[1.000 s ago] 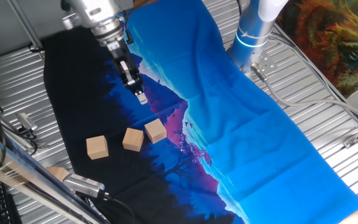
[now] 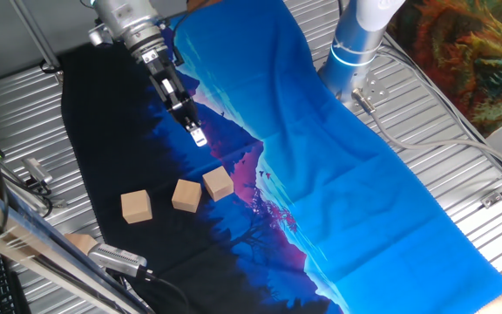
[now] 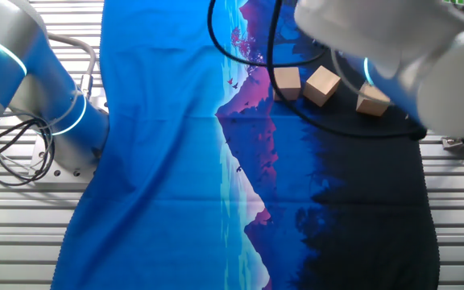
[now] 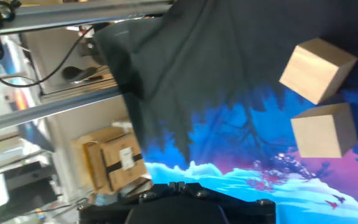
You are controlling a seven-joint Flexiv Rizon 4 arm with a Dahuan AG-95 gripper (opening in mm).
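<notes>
Three plain wooden cubes lie on the cloth in exterior view 1: a left cube [image 2: 136, 207], a middle cube [image 2: 186, 195] and a right cube [image 2: 218, 183]. The middle and right ones sit close together, while the left one stands apart. My gripper [image 2: 199, 137] hangs above the cloth, farther back than the cubes. In the wrist view the black fingers meet at the bottom edge, so the gripper looks shut, with nothing visible between them. Two cubes, an upper cube [image 4: 317, 70] and a lower cube [image 4: 325, 130], show at the right there.
A blue and black printed cloth [image 2: 347, 174] covers most of the slatted metal table, with wide bare areas. My own arm [image 2: 353, 57] rises at the back right. A metal frame bar and a small camera [image 2: 118, 260] stand at the front left.
The arm has shifted very slightly, its upper part moving a little to the left in the picture. All three cubes stay where they were.
</notes>
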